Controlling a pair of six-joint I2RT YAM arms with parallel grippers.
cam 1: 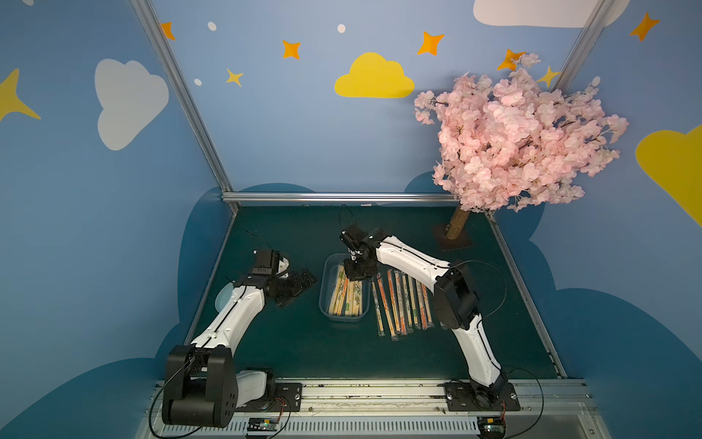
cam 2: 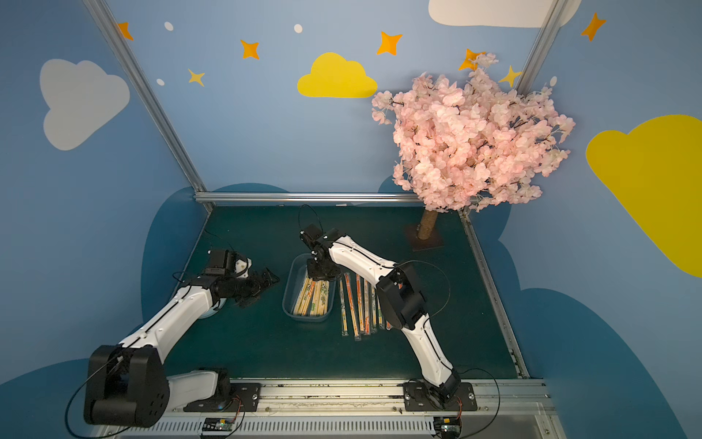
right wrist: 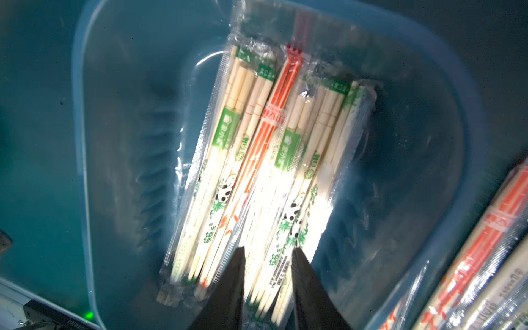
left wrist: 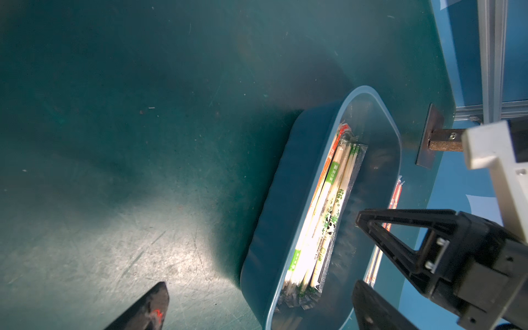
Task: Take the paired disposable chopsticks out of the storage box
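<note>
A translucent storage box (cam 1: pixel 327 307) holds several paired disposable chopsticks (right wrist: pixel 258 137) in clear wrappers, printed green or red. My right gripper hangs over the box, its fingertips above the lower part of the packs; in the top views it covers the box's far right. It is open, holding nothing. My left gripper stands open left of the box, nothing between its fingers, angled toward the box's side. More wrapped chopsticks (cam 1: pixel 402 307) lie in a row on the table just right of the box.
An artificial blossom tree (cam 1: pixel 512 139) stands on a base at the back right. A round pale object (cam 1: pixel 223 296) sits at the far left, partly behind the left arm. The table (cam 1: pixel 329 351) is clear in front of the box and behind it.
</note>
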